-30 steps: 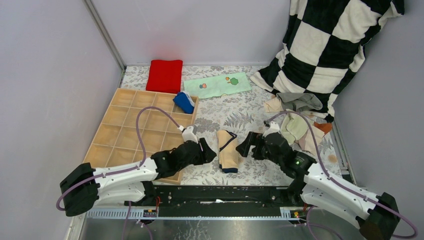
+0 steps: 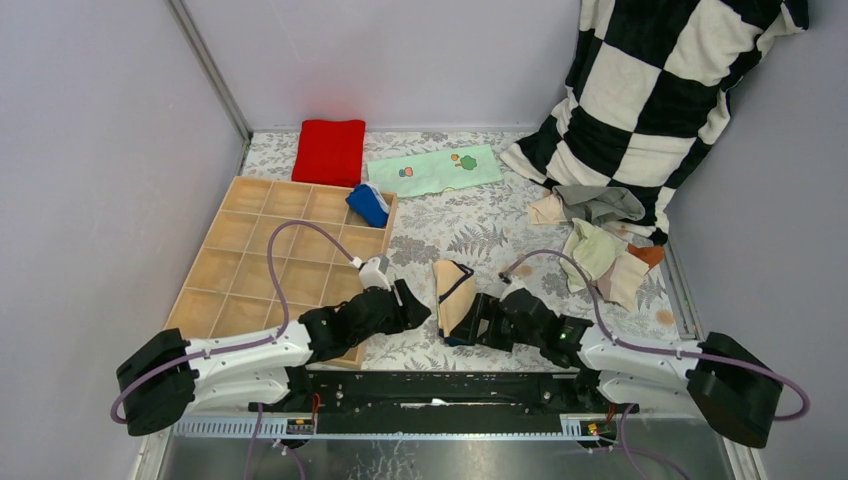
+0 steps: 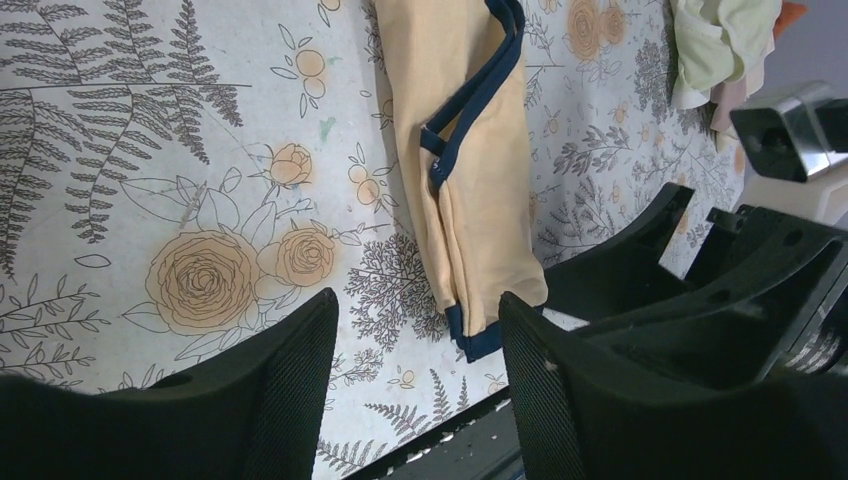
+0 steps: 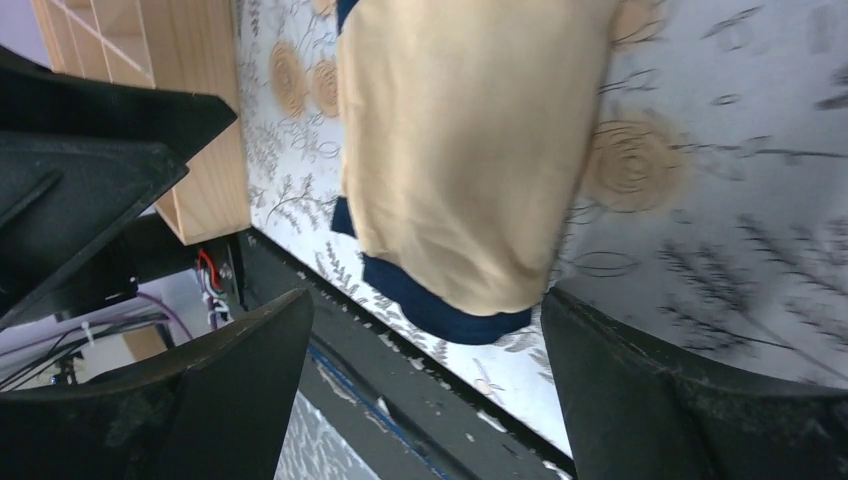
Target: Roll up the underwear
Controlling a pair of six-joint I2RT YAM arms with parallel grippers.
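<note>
The underwear [image 2: 453,290] is a beige strip with navy trim, folded long and narrow on the patterned cloth between my two arms. Its navy-edged near end [image 4: 450,312] lies toward the front edge of the table. My right gripper is low at this end, its open fingers on either side of the fabric without gripping it. To the left of the strip, my left gripper is part open, with nothing held between its fingers. In the left wrist view the navy waistband [image 3: 470,100] runs slantwise across the strip's upper part.
A wooden compartment tray [image 2: 232,255] stands at left, with a blue rolled item [image 2: 368,205] in a back compartment. Red cloth [image 2: 330,152] and green cloth [image 2: 436,172] lie at the back. Crumpled garments [image 2: 600,250] are heaped at right. Open cloth lies behind the strip.
My right gripper has moved left and toward the table's front edge, now covering part of the strip's near end. The left arm has barely moved, and the underwear looks unchanged.
</note>
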